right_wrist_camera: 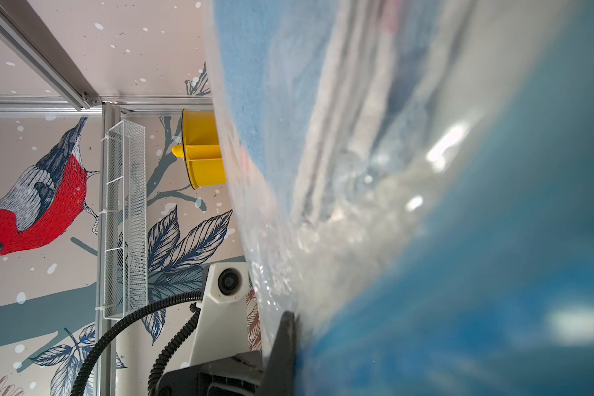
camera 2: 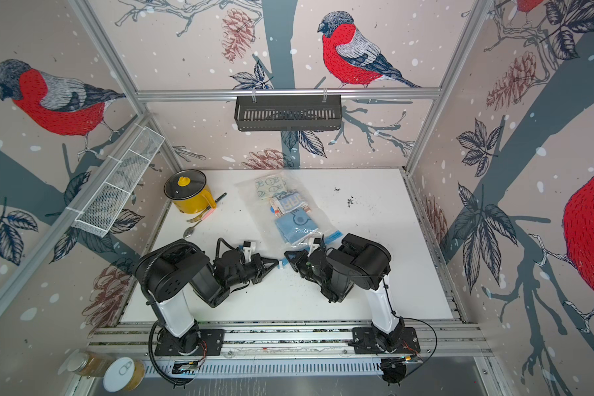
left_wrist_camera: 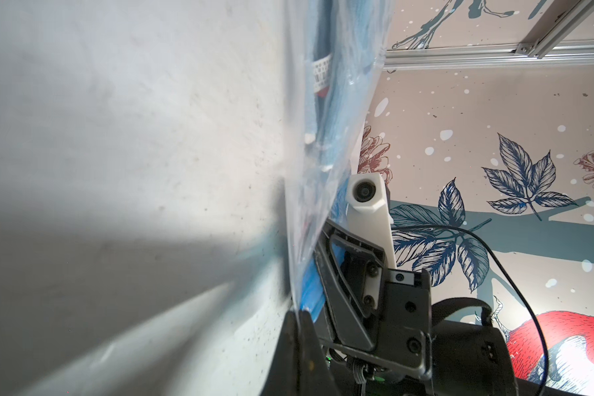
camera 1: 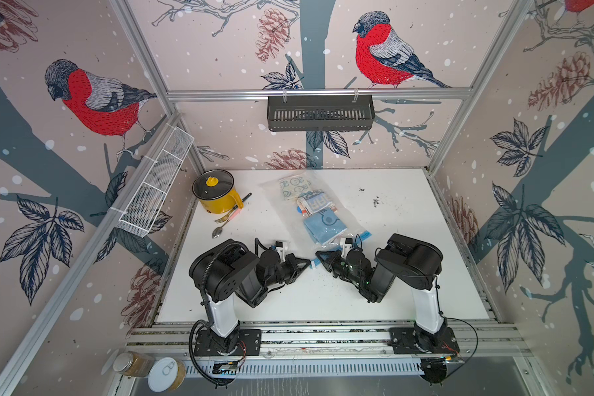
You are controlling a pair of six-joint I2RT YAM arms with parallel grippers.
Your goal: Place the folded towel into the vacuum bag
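Note:
The clear vacuum bag [camera 1: 288, 210] lies slanted across the middle of the table, its blue-edged end nearest my arms. Through its film shows the folded blue towel [camera 1: 324, 226], below a printed label. My left gripper [camera 1: 309, 262] is shut at the near left corner; in the left wrist view the bag's film [left_wrist_camera: 303, 264] tapers in between its fingertips. A little to the right, my right gripper [camera 1: 318, 256] is shut at the blue edge. One of its fingers [right_wrist_camera: 281, 356] shows beside the film in the right wrist view; the blue plastic hides the other.
A yellow pot [camera 1: 219, 194] with a dark lid stands at the back left, with utensils and a spoon [camera 1: 217, 231] beside it. The table's right side [camera 1: 415, 211] is clear apart from small dark marks. A wire rack hangs on the left.

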